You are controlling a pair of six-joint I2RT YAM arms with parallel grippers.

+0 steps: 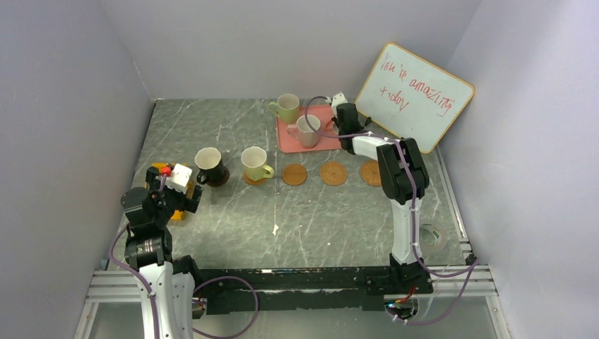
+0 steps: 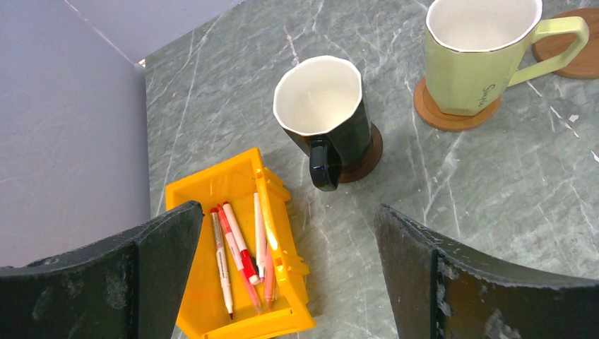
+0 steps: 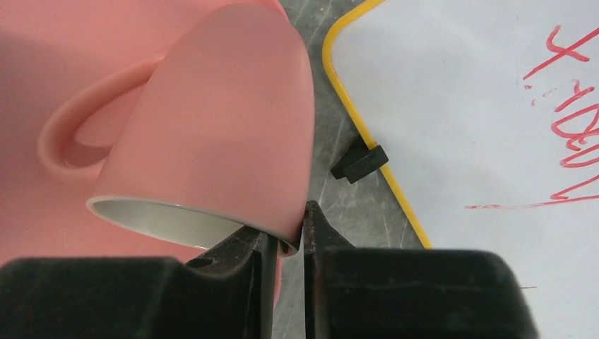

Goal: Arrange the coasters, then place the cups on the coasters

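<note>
A pink cup (image 3: 226,120) fills much of the right wrist view, tilted, handle to the left. My right gripper is shut on its rim, one finger inside and one outside. From above, that gripper hides most of this cup at the right end of the pink tray (image 1: 288,146). In front of the tray lie three bare coasters: one left (image 1: 294,174), one middle (image 1: 333,173) and one right (image 1: 371,172). My left gripper hangs open and empty over the orange bin (image 2: 212,180).
Another pink cup (image 1: 305,131) and a pale green cup (image 1: 286,107) share the tray. A black cup (image 1: 209,166) and a yellow-green cup (image 1: 254,162) stand on coasters. Close to the right gripper is a whiteboard (image 1: 417,92). The front middle of the table is clear.
</note>
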